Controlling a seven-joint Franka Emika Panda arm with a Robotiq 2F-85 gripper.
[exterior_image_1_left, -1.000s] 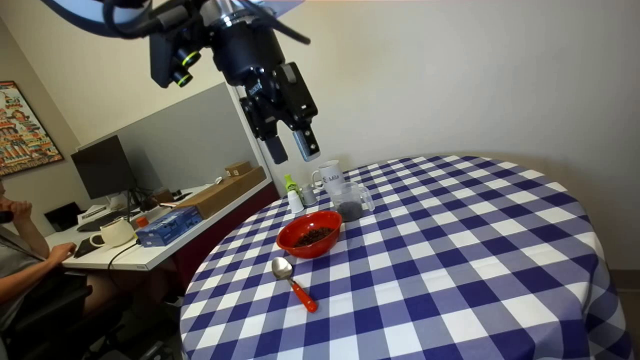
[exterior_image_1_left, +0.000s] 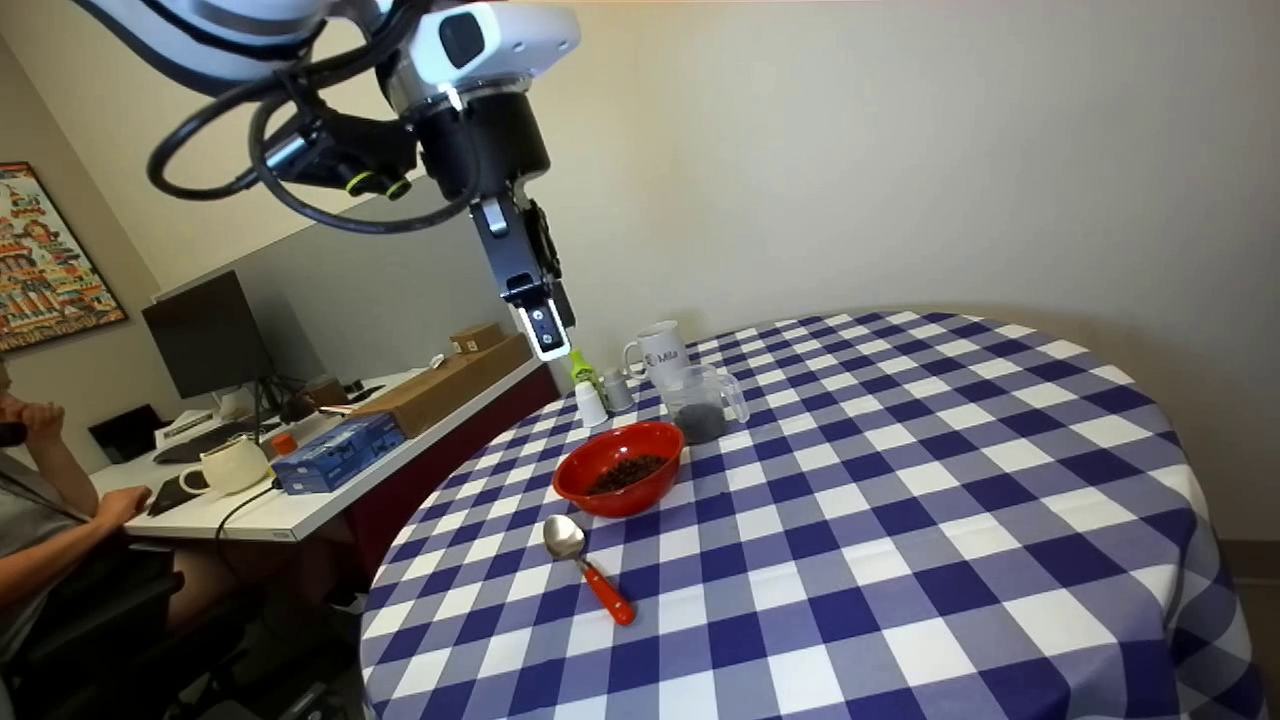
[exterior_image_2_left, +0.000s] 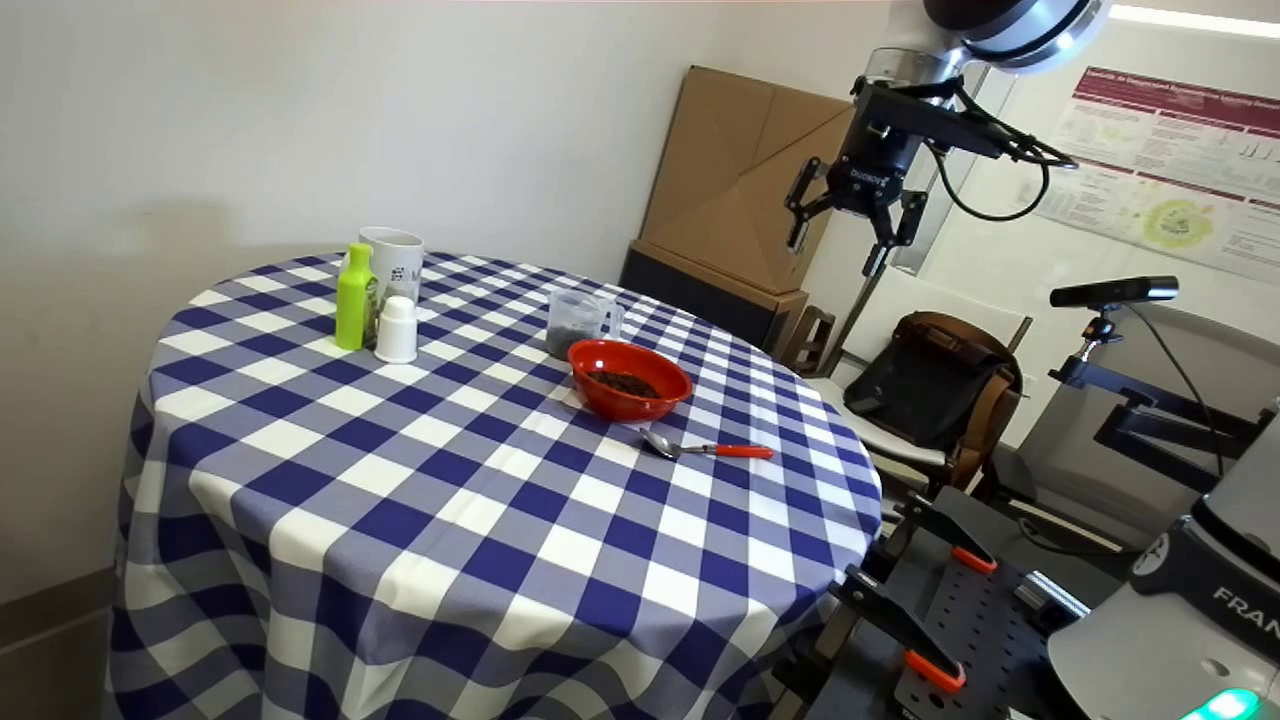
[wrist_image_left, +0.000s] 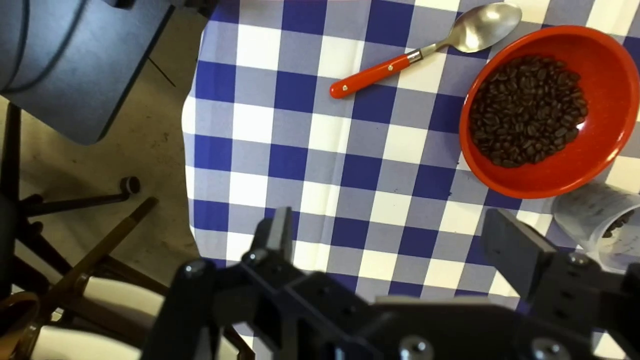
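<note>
High above the table, my gripper (exterior_image_2_left: 837, 259) stands open and empty, its two fingers wide apart. From the wrist, the same gripper has only checked cloth between its fingers. A spoon (exterior_image_1_left: 606, 593) with a red handle and metal bowl lies flat on the cloth. Close by sits a red bowl (wrist_image_left: 600, 66) partly filled with dark beans (wrist_image_left: 528, 108). Beside the bowl stands a clear measuring cup (exterior_image_2_left: 582, 314) with dark contents low inside; the wrist view cuts off part of this cup (wrist_image_left: 591, 219).
A white mug (exterior_image_1_left: 663, 348), a green bottle (exterior_image_2_left: 354, 300) and a white shaker (exterior_image_2_left: 397, 332) are grouped toward the wall. Much of the checked tablecloth (exterior_image_1_left: 912, 540) is bare. A chair (exterior_image_2_left: 888, 414) with a dark bag stands past the table's edge.
My gripper has turned about its axis and shifted a little left in exterior view 1, now showing edge-on. The spoon, bowl and cup have stayed put.
</note>
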